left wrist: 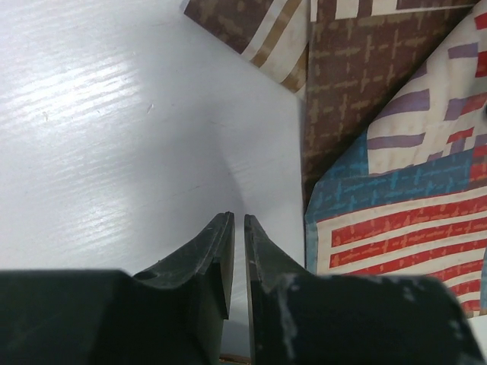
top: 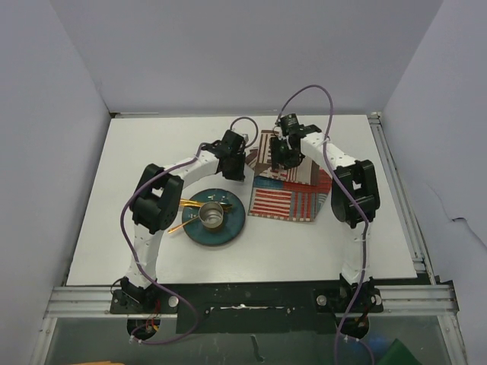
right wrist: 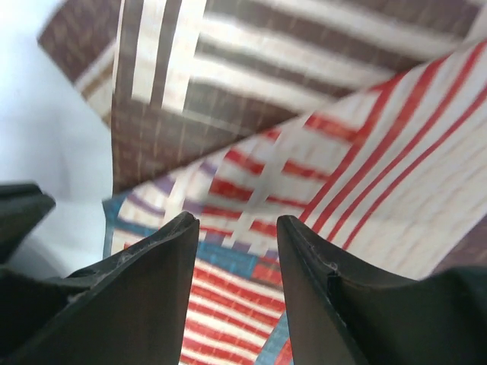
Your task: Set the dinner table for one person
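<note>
A striped cloth (top: 285,204) lies rumpled and folded over itself right of the middle, with brown, red and blue stripes. Over its far part hovers my right gripper (top: 283,162), its fingers apart; in the right wrist view only cloth (right wrist: 236,296) shows beneath them, and I cannot tell whether they touch it. My left gripper stands slightly open beside the cloth's left edge, bare table under it and nothing between its fingertips. Left of the cloth, a dark teal plate (top: 228,234) carries a metal cup (top: 211,215) and golden cutlery (top: 190,203).
Some cutlery sticks out past the plate's left rim. White table (top: 122,152) is bare at the far left, and there is free room in front of the cloth. Both grippers are close together near the cloth's left side.
</note>
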